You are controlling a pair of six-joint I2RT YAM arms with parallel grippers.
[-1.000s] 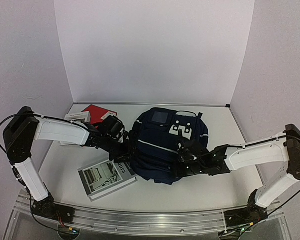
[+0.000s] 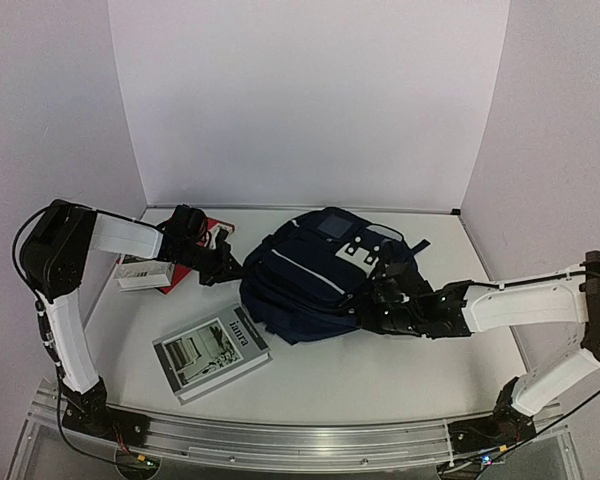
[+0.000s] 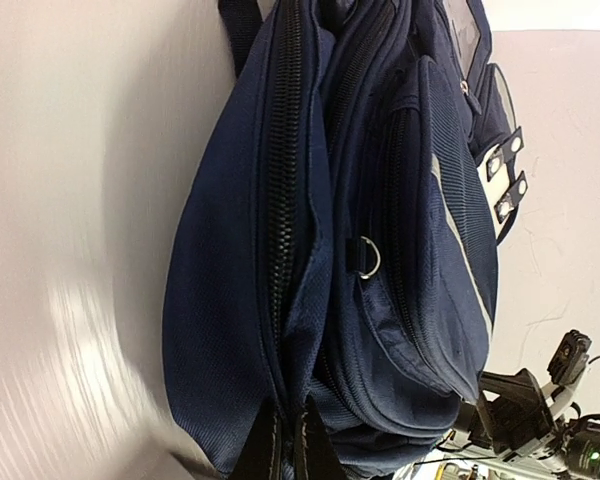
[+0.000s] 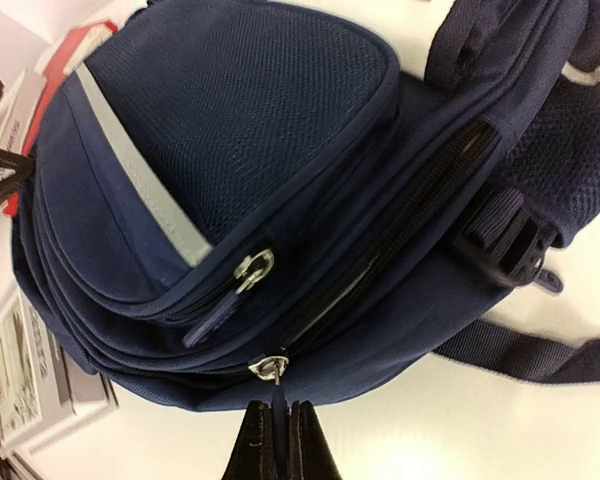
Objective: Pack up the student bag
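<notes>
A navy backpack lies on the table's middle, turned askew, its top leaning right. At its left edge my left gripper is shut on the bag's fabric beside a dark zipper; that zipper's teeth look closed in the left wrist view. My right gripper is shut on the dark pull tab of a metal zipper slider, low on the bag's right side. Above that slider runs a dark zipper track. A grey book with a picture cover lies flat left of the bag.
A red book and a pale book lie at the back left, partly hidden under the left arm. A loose strap trails off the bag. The table's front right is clear.
My left gripper has moved back and left, pulling the bag's left edge with it. The bag has turned clockwise and shifted back. The right gripper has moved slightly right and back.
</notes>
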